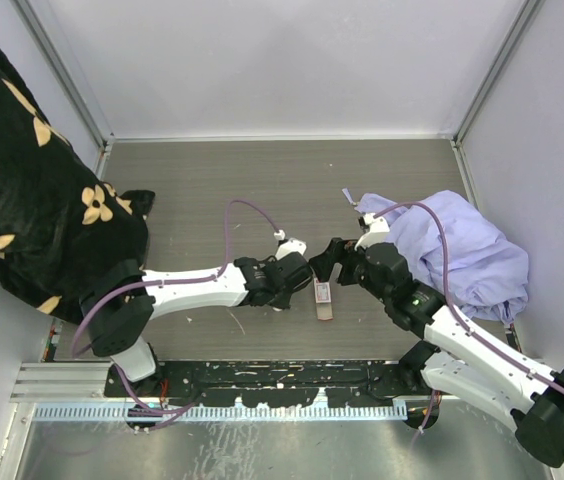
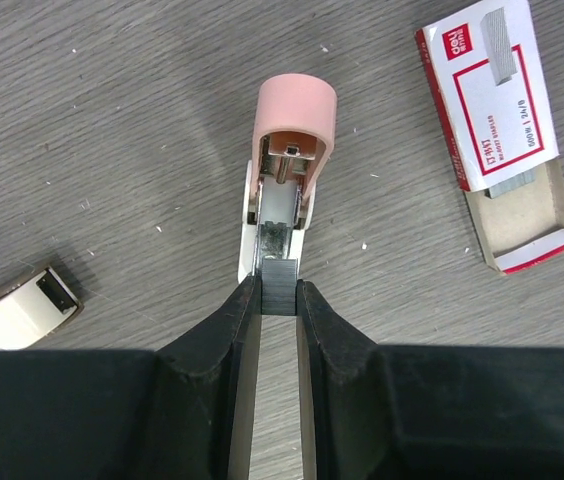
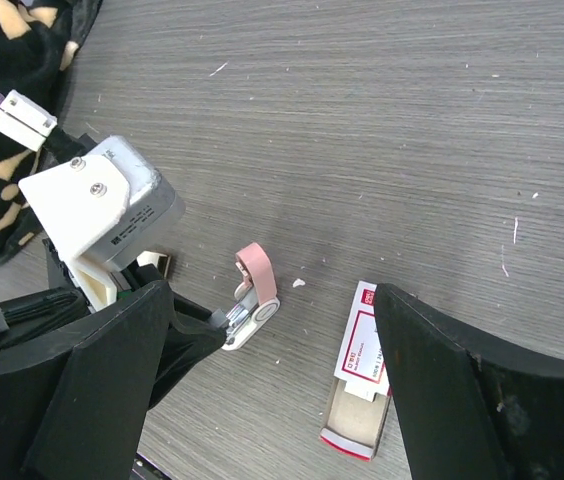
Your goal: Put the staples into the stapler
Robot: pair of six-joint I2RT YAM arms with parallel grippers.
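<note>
My left gripper is shut on a short grey strip of staples (image 2: 280, 280), held over the near end of the stapler in the left wrist view. The stapler (image 2: 296, 105) is small and pink on a white base, its metal channel exposed. Whether the strip touches the channel cannot be told. Beside it on the right lies the staple box (image 2: 498, 105), white and red, its cardboard drawer partly out and a grey strip on top. My right gripper stands open above the table, nothing between its fingers.
A white object with a black end (image 2: 24, 312) lies left of the stapler. Lavender cloth (image 1: 462, 255) is bunched at the right, and a dark flowered blanket (image 1: 42, 170) hangs at the left. The back of the table is clear.
</note>
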